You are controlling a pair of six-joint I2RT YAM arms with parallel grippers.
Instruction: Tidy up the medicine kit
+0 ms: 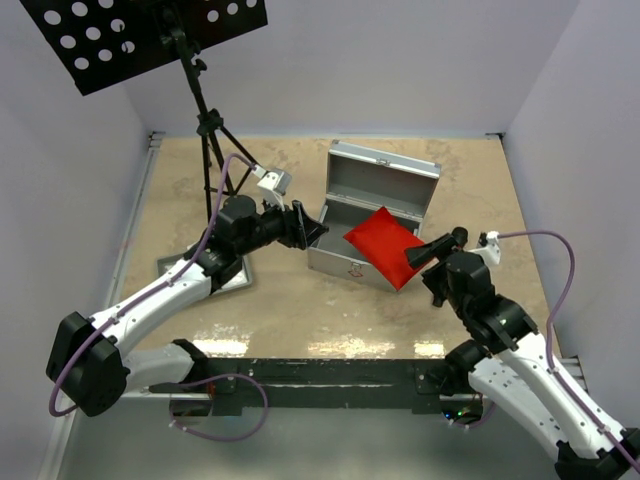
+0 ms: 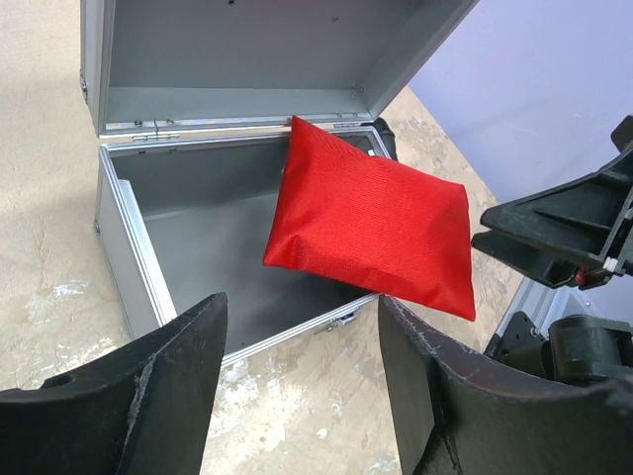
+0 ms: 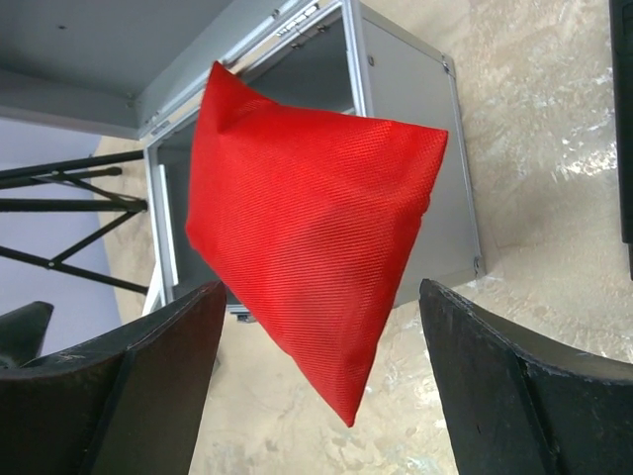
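Note:
The red pouch (image 1: 385, 243) lies slanted across the front and right rims of the silver kit box (image 1: 335, 262), partly over the opening and partly hanging outside. In the left wrist view the red pouch (image 2: 371, 218) leaves the left half of the kit box (image 2: 203, 237) uncovered. My left gripper (image 1: 315, 232) stands open at the box's left front side, its fingers (image 2: 173, 371) apart and empty. Just over the pouch's outer right end is my right gripper (image 1: 412, 255), also open. Between its spread fingers the pouch (image 3: 316, 218) shows below, not gripped.
The box lid (image 1: 383, 185) stands raised at the back. A tray (image 1: 235, 280) lies on the left, partly behind the left arm. A black stand (image 1: 205, 120) rises at the back left. Bare tabletop (image 1: 300, 320) lies in front of the box.

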